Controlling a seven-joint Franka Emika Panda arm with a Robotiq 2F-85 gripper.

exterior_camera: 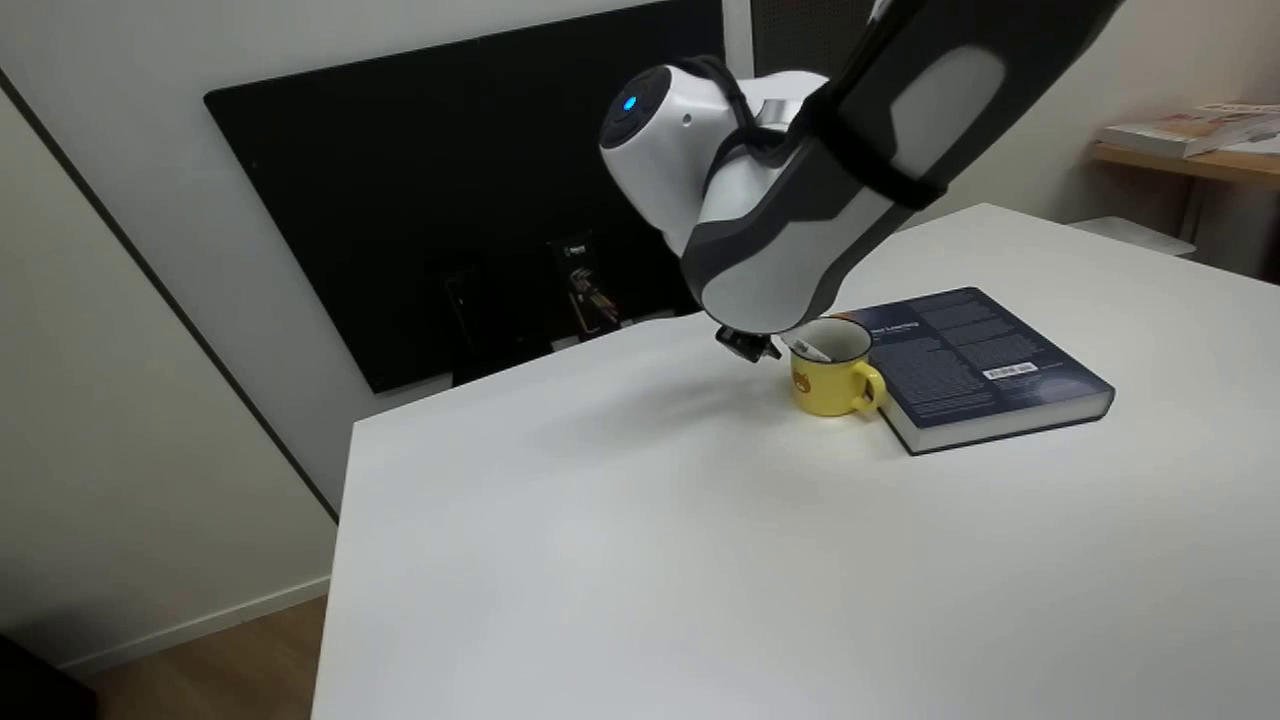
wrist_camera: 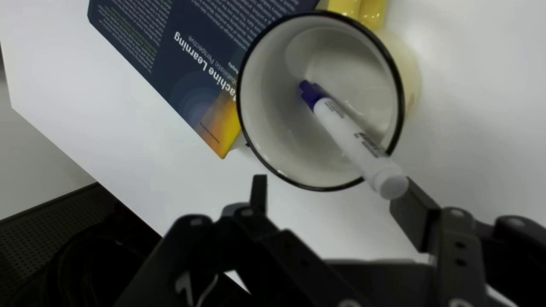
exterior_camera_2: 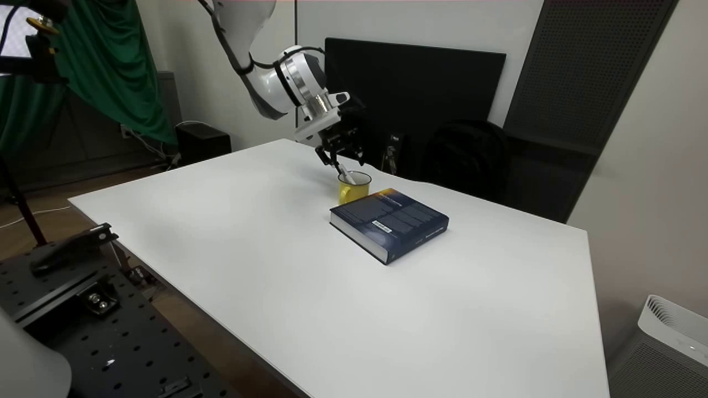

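A yellow mug [exterior_camera: 825, 390] with a black rim stands upright on the white table, its handle turned away from my gripper in the wrist view. Inside it leans a white marker [wrist_camera: 350, 135] with a purple cap; the cap end is down in the mug and the white end sticks out over the rim. My gripper is beside the mug with its fingers spread apart. One finger [wrist_camera: 414, 212] is close to the marker's protruding end; whether they touch I cannot tell. The other finger [wrist_camera: 259, 194] stands well clear of the marker, with bare table visible between.
A thick dark blue book [exterior_camera_2: 391, 222] lies right beside the mug, close to or touching it. The table's far edge runs just behind the gripper, with a black panel [exterior_camera: 480, 180] beyond. Much of the white table [exterior_camera: 672, 564] is bare.
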